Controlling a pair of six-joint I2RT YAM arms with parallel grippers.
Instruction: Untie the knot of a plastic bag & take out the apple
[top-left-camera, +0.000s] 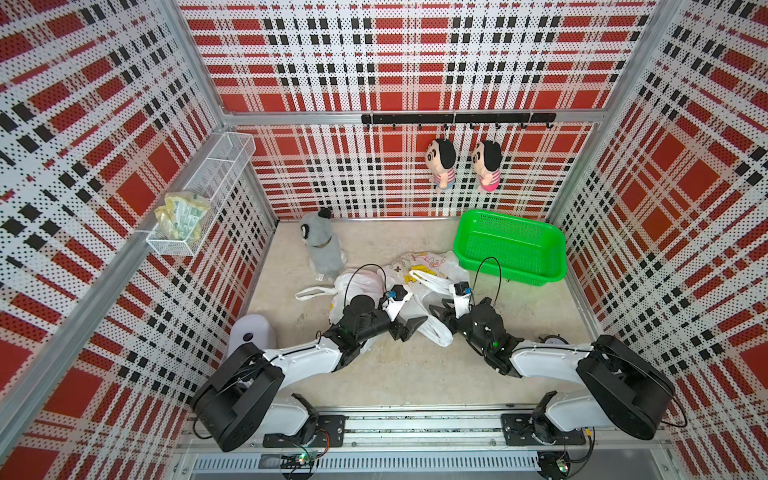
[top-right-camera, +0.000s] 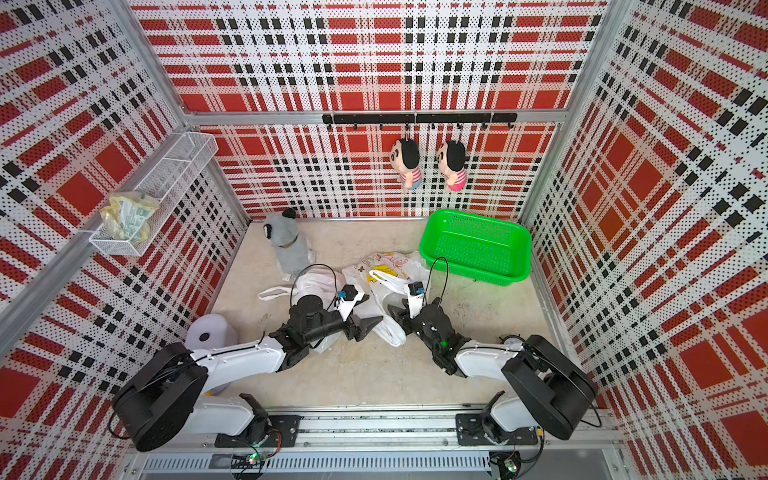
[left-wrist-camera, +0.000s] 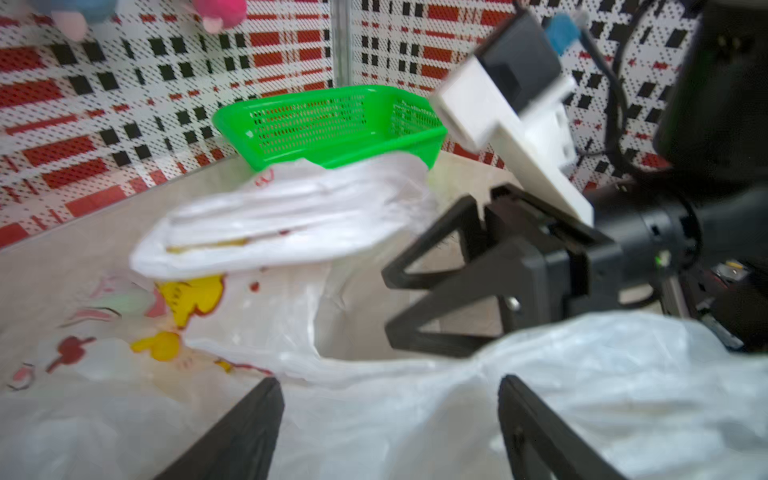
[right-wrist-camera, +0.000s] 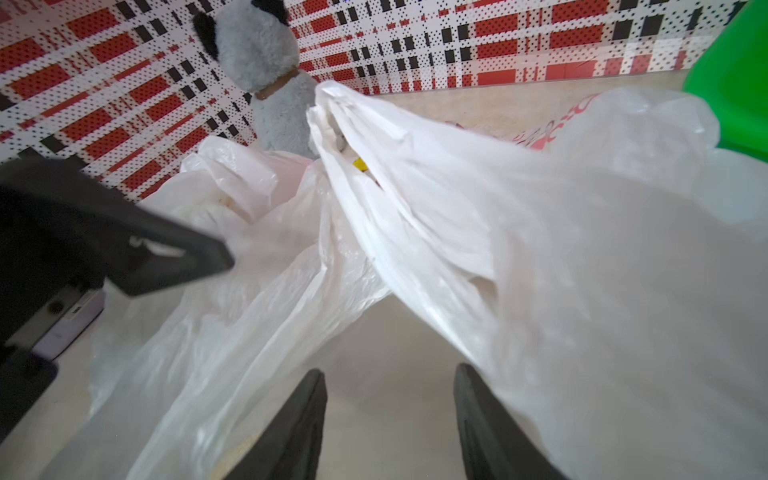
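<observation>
A crumpled white plastic bag with printed patterns (top-left-camera: 432, 326) (top-right-camera: 388, 328) lies at the table's middle, its white handle loops spread between my grippers; the apple is not visible. My left gripper (top-left-camera: 409, 326) is at the bag's left part, fingers apart, with white plastic behind and around them. My right gripper (top-left-camera: 446, 314) faces it from the right, fingers open among the bag's folds, a strand of plastic rising beside its right finger.
A green basket (top-left-camera: 509, 276) stands at the back right. A grey plush toy (top-left-camera: 324, 248) sits at the back left, a white roll (top-right-camera: 209, 332) at the left. The front of the table is clear.
</observation>
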